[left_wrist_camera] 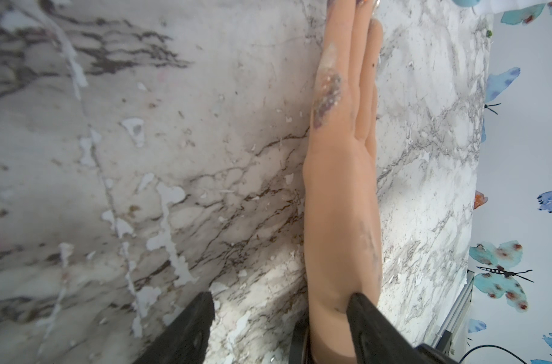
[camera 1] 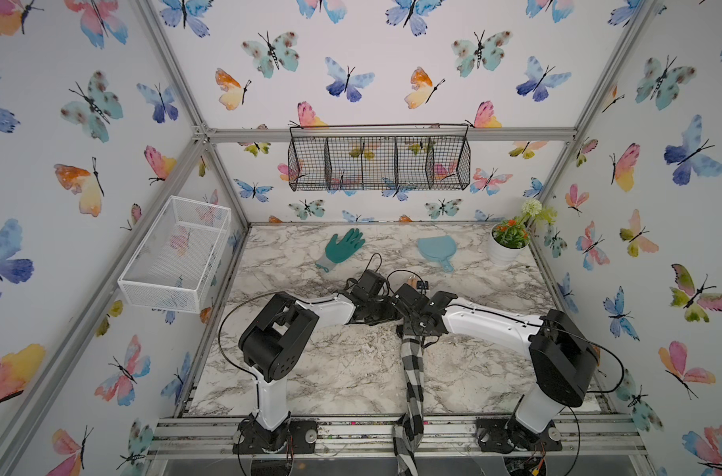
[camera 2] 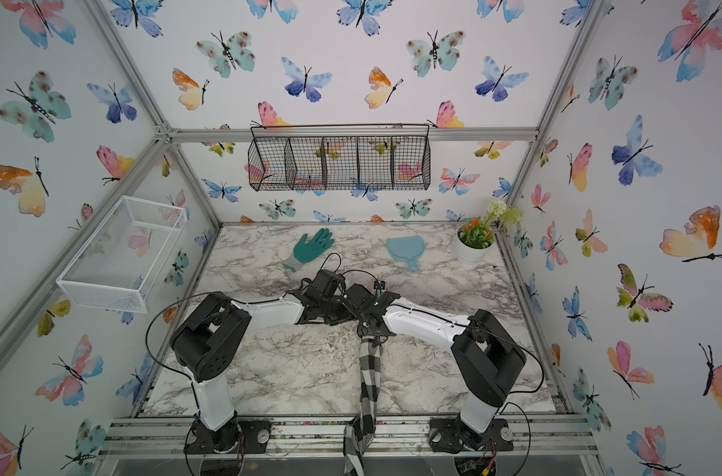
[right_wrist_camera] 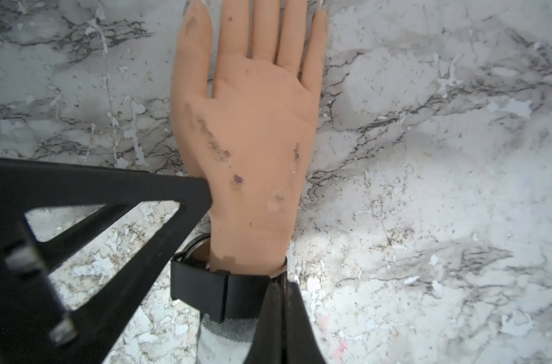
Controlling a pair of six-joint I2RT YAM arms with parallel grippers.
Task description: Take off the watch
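Observation:
A mannequin hand lies on the marble table, its arm in a checked sleeve. A black watch band circles the wrist. My left gripper is at the wrist from the left, fingers on either side of a dark piece of the band beside the skin; its tips are partly at the frame's bottom. My right gripper is shut over the band's right part, nothing clearly visible between its fingers. In the top views both grippers crowd over the wrist.
A teal glove, a blue dustpan and a potted plant stand along the back. A white wire basket hangs left, a black wire rack behind. The table's front corners are clear.

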